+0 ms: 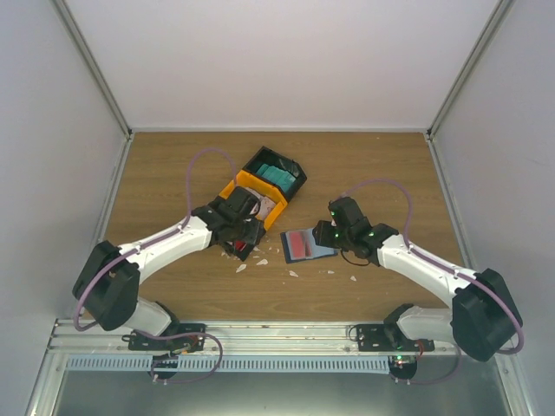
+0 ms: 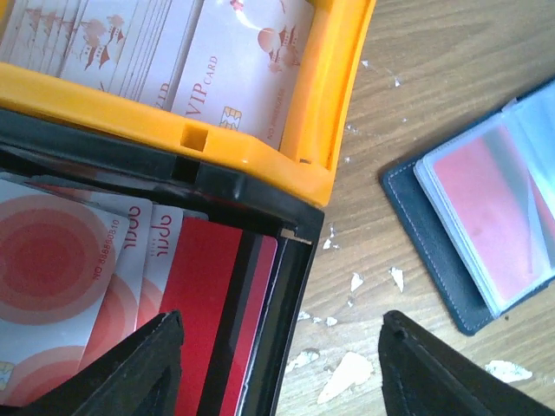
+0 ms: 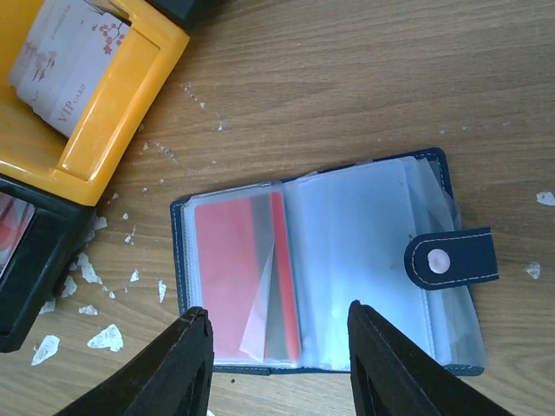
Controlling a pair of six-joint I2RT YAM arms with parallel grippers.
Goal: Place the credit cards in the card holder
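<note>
In the left wrist view, a black bin (image 2: 295, 286) holds white cards with red circles (image 2: 52, 251) and a red card with a dark stripe (image 2: 204, 295). My left gripper is over this bin's right side, its fingers spread and nothing visible between them. The dark blue card holder (image 3: 178, 251) lies open and flat. Behind its left clear pocket shows a red card (image 3: 227, 269) with a grey stripe; its right clear side (image 3: 351, 260) looks empty. Above the holder's near edge, my right gripper is open and empty.
Touching the black bin is a yellow bin (image 2: 329, 95) of white VIP cards (image 2: 247, 65). Beyond it stands another black bin (image 1: 295, 186) with teal cards (image 1: 278, 177). A snap strap (image 3: 473, 257) sits on the holder's right. Pale flakes dot the wood between bins and holder.
</note>
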